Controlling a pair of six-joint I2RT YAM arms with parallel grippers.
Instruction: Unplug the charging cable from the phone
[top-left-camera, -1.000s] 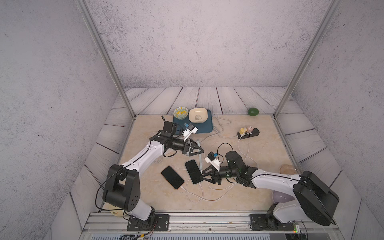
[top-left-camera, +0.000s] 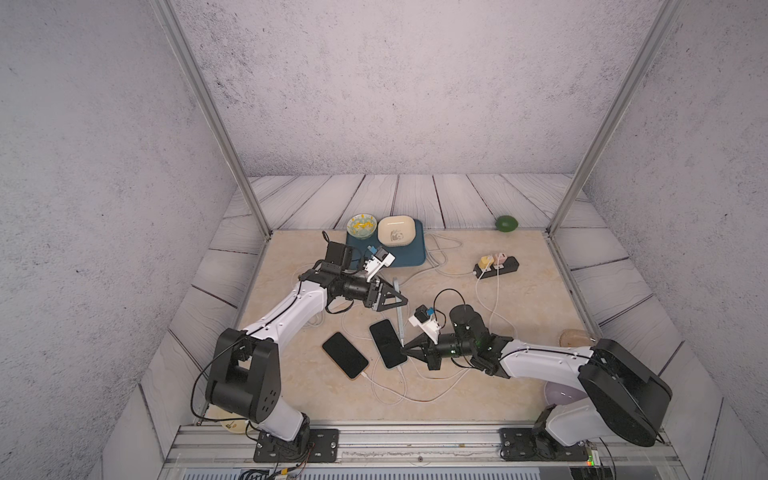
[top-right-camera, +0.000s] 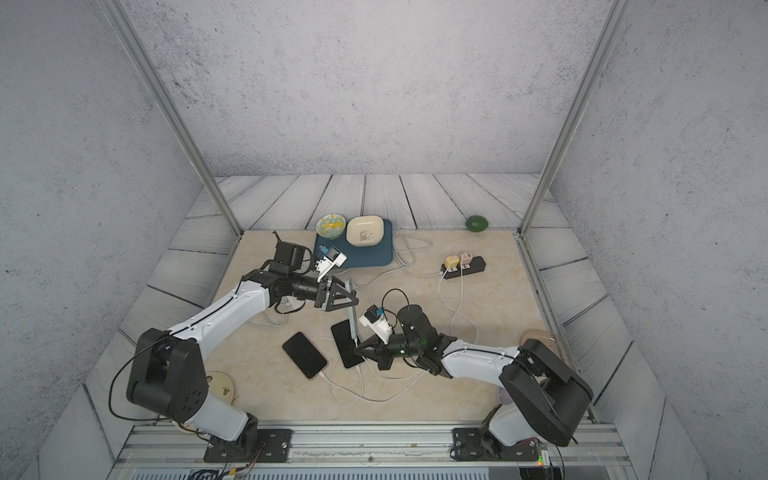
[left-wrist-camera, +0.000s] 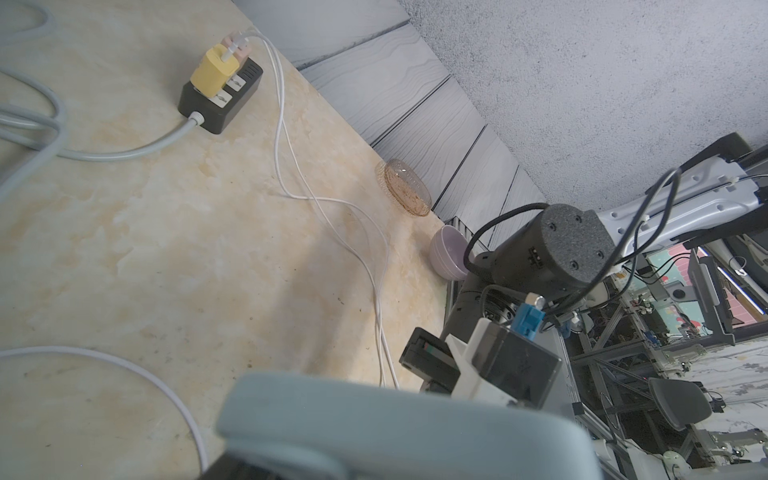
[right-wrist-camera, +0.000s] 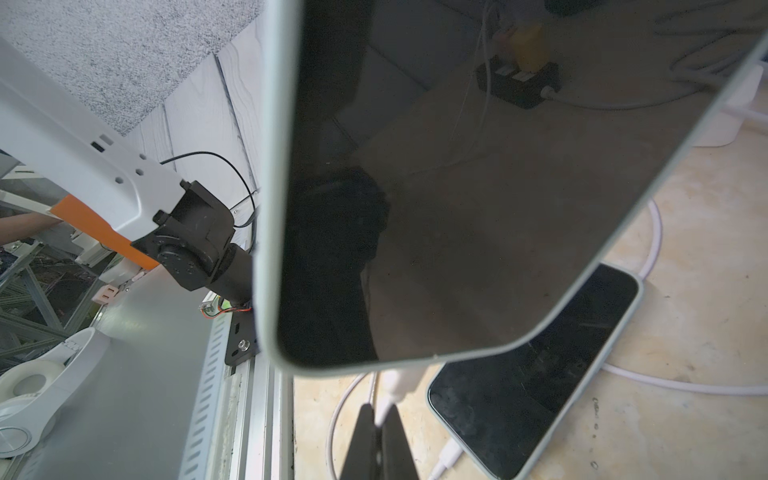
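A phone with a light blue frame (right-wrist-camera: 448, 200) hangs upright above the table, screen facing the right wrist camera. In the top left view my left gripper (top-left-camera: 397, 301) is shut on it; in the left wrist view the phone's edge (left-wrist-camera: 400, 424) covers the fingers. A white cable plug (right-wrist-camera: 398, 382) sits at the phone's lower edge, touching it as far as I can see. Just under the plug, my right gripper is shut on the white charging cable, its fingertips close together. The cable between the fingers is mostly hidden.
Two dark phones (top-left-camera: 345, 354) (top-left-camera: 389, 344) lie on the table below, with white cables looped around them. A black power strip (top-left-camera: 497, 267) with chargers stands right. A blue tray (top-left-camera: 412, 254) with dishes is at the back. The front right table is fairly clear.
The right gripper was open around the cable a second ago; its fingers have closed and it has shifted slightly. The left arm and its phone have stayed almost still.
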